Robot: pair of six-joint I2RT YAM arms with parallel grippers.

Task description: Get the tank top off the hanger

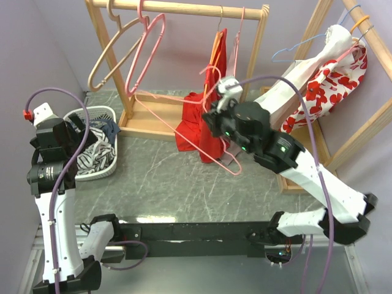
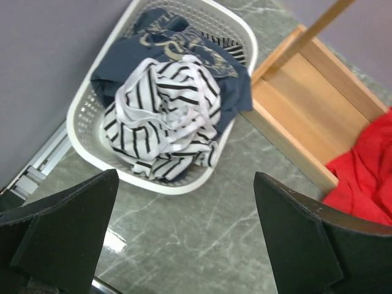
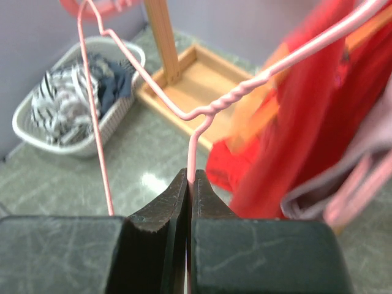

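Observation:
A pink wire hanger (image 3: 229,98) with no garment on it is in my right gripper, which is shut on it; in the top view that gripper (image 1: 214,122) is in front of the red clothing. My left gripper is open and empty, high at the left near the laundry basket (image 2: 81,138), which holds striped fabric (image 2: 162,110) and dark navy fabric (image 2: 122,67). Red garments (image 1: 190,135) and a pale pink-grey one (image 3: 361,153) are at the middle rack; I cannot tell whether either is a tank top.
The left rack (image 1: 171,8) has several hangers; its wooden tray (image 1: 147,133) is below. A right rack (image 1: 373,43) carries white (image 1: 318,55) and red-patterned garments (image 1: 327,86). The grey floor is clear at front centre.

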